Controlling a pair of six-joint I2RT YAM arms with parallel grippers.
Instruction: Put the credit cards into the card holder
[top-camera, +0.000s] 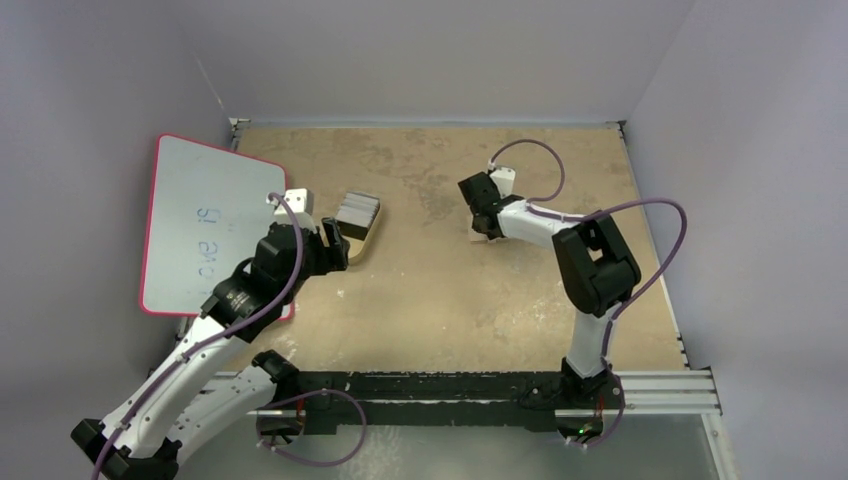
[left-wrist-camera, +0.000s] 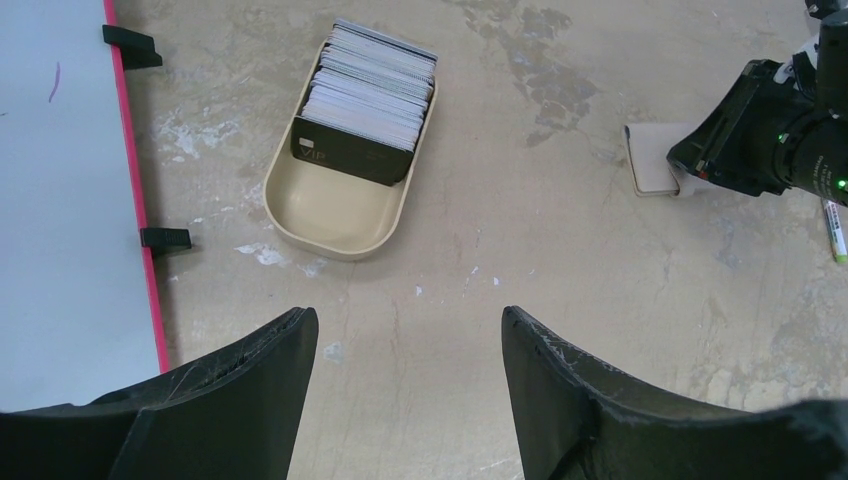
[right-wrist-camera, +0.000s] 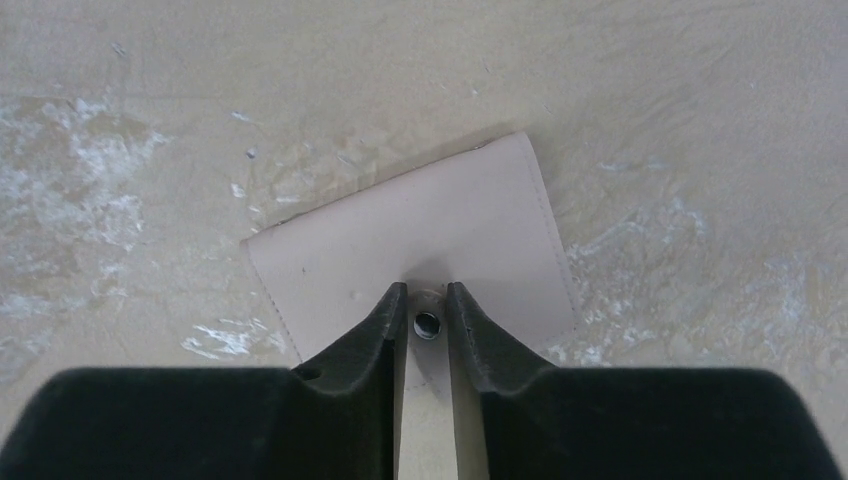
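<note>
A pale pink card holder (right-wrist-camera: 430, 220) lies flat and closed on the table, its flap's tab with a dark snap button (right-wrist-camera: 427, 325) facing my right gripper. The gripper's two fingertips stand close together, one on each side of that tab, a narrow gap between them; whether they pinch it does not show. In the left wrist view, a row of cards (left-wrist-camera: 370, 90) stands packed in the upper part of a cream tray (left-wrist-camera: 340, 220), a dark card at the front. My left gripper is part open and empty, over bare table near the tray.
A whiteboard (top-camera: 200, 230) with a pink-red rim stands left of the tray. A marker (left-wrist-camera: 836, 232) lies to the right of the card holder. Between tray and card holder the table (top-camera: 420, 270) is clear.
</note>
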